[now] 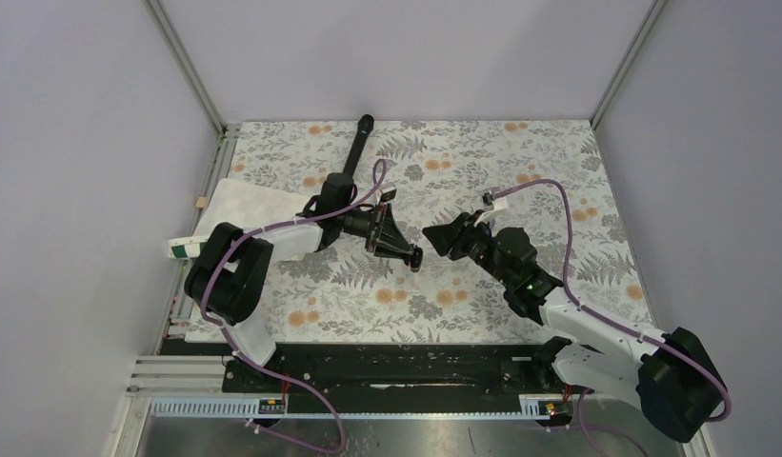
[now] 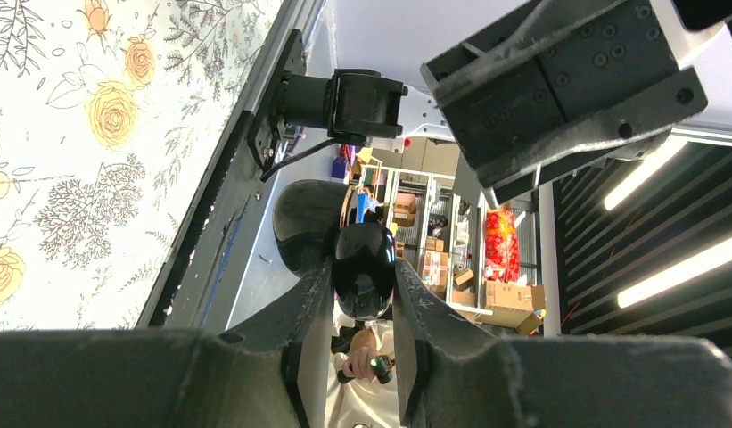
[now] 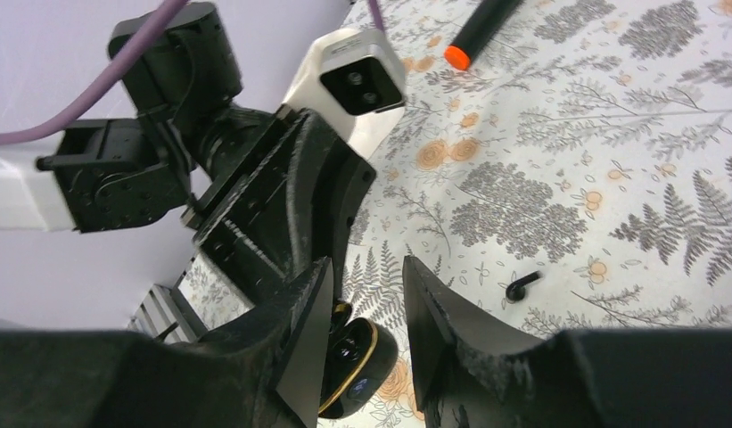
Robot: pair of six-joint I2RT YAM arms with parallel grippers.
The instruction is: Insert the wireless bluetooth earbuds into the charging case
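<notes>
My left gripper is shut on the black charging case, held tilted over the middle of the table. The left wrist view shows the glossy case between the fingertips, its lid raised; in the right wrist view the open case with gold trim sits beyond the fingers. My right gripper is a short way up and right of it, part open, with nothing visible between its fingers. A small black earbud lies on the floral cloth in the right wrist view.
A black stick with an orange end lies at the back, left of centre, behind the left arm. A white sheet lies at the left. The right and front of the cloth are clear.
</notes>
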